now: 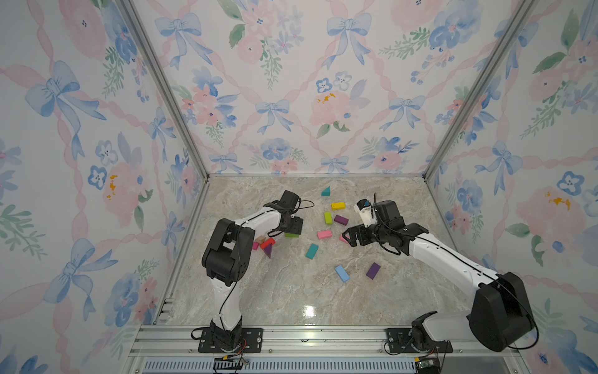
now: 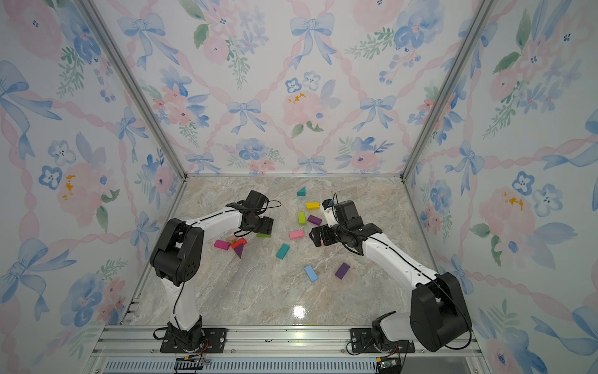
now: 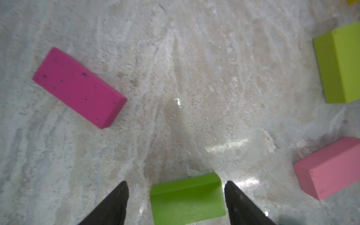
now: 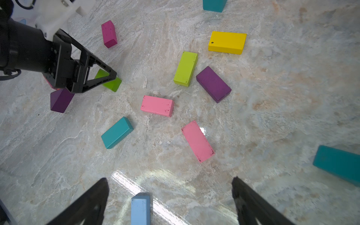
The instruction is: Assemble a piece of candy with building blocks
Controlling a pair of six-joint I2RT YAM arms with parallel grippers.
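Note:
A green block (image 3: 187,204) lies on the table, below and between the fingers of my left gripper. Bare gap shows on its left side; on its right, the finger (image 3: 240,202) comes close to it. From the right wrist view, the left gripper stands slightly above the green block (image 4: 112,84), fingers apart. My right gripper is open over bare table, with a pink block (image 4: 198,141) ahead of it and a light blue block (image 4: 140,210) below. Another pink block (image 4: 157,105) and a lime block (image 4: 185,68) lie near the middle.
Magenta (image 2: 221,245), red (image 2: 239,242) and purple triangular (image 2: 239,250) pieces crowd the left side. Teal (image 2: 282,251), yellow (image 2: 312,205) and purple (image 2: 314,220) blocks lie loose. The front of the table (image 2: 249,299) is mostly clear.

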